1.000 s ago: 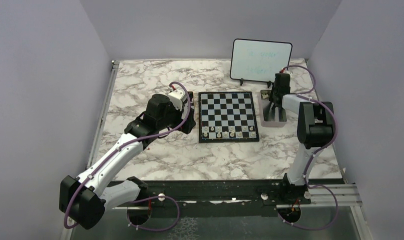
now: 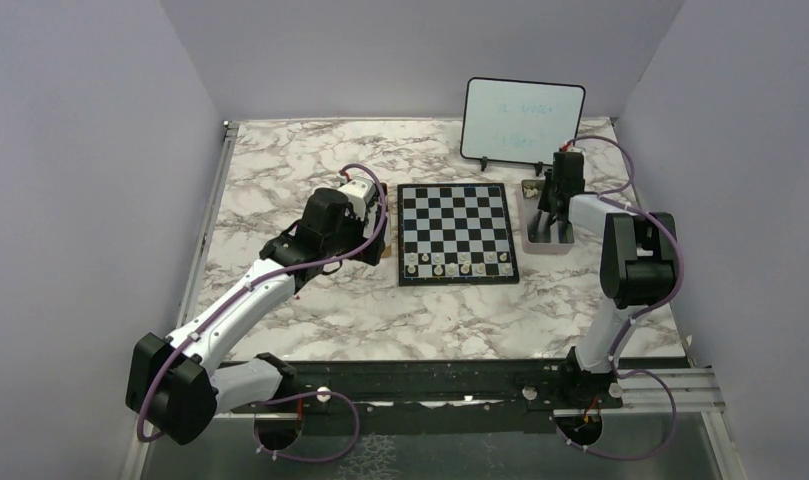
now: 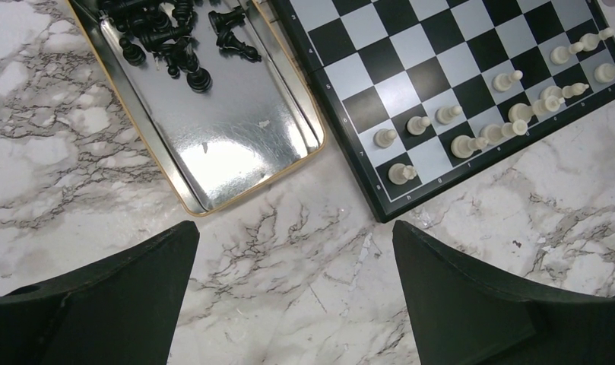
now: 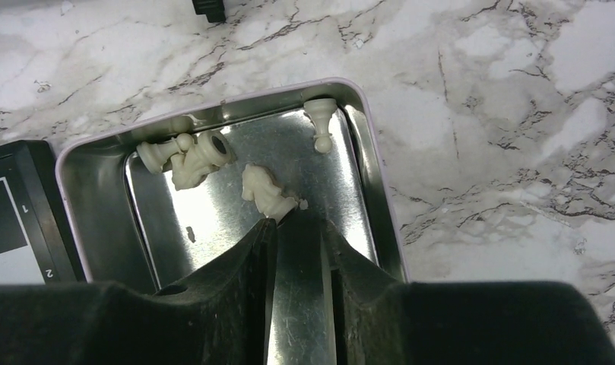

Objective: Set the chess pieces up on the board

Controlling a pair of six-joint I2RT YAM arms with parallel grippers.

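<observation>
The chessboard lies mid-table, several white pieces standing along its near rows, among them a corner piece. My right gripper is partly open above the right-hand metal tray, with nothing seen between its fingers. A white knight lies on its side just ahead of the left fingertip; whether they touch I cannot tell. Farther back in that tray lie a pawn, another pawn-like piece and a second knight-like piece. My left gripper stands wide open and empty over bare marble.
A left tray beside the board holds several black pieces heaped at its far end. Behind the right tray stands a whiteboard on small feet. Marble in front of the board is clear.
The right arm has shifted slightly to the right and toward the front, its gripper still over the tray. My left forearm has swung a little to the right. Board pieces look unmoved.
</observation>
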